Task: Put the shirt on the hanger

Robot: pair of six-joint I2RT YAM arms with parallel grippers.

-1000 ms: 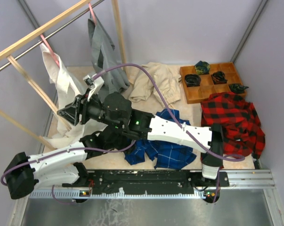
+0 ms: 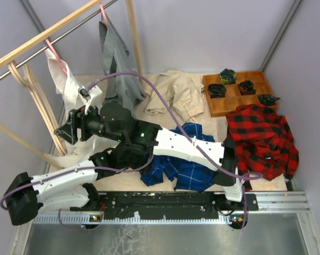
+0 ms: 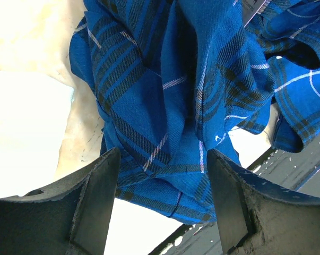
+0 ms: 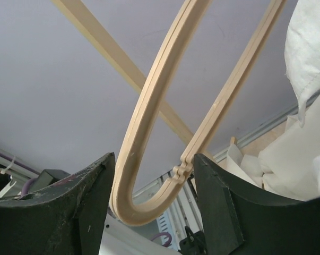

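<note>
A wooden hanger (image 2: pixel 41 103) hangs below the rack at the left, its lower end curved. In the right wrist view that curved wooden end (image 4: pixel 133 212) shows between the parted fingers of my right gripper, with space around it. My right gripper (image 2: pixel 75 127) is open beside the hanger's lower part in the top view. The blue checked shirt (image 2: pixel 189 170) lies crumpled on the table, partly covered by the right arm. In the left wrist view, my left gripper is open over the shirt (image 3: pixel 160 106), and its fingers stand apart.
White cloth (image 2: pixel 69 90) and grey cloth (image 2: pixel 117 64) hang from the rack rod. A beige garment (image 2: pixel 178 93), a red-black checked shirt (image 2: pixel 260 141) and a wooden compartment box (image 2: pixel 221 109) lie further right. The right arm spans the table's middle.
My right gripper has moved left and slightly down, to the hanger. The wooden hanger has turned, now showing as two separate strips. The left arm looks still.
</note>
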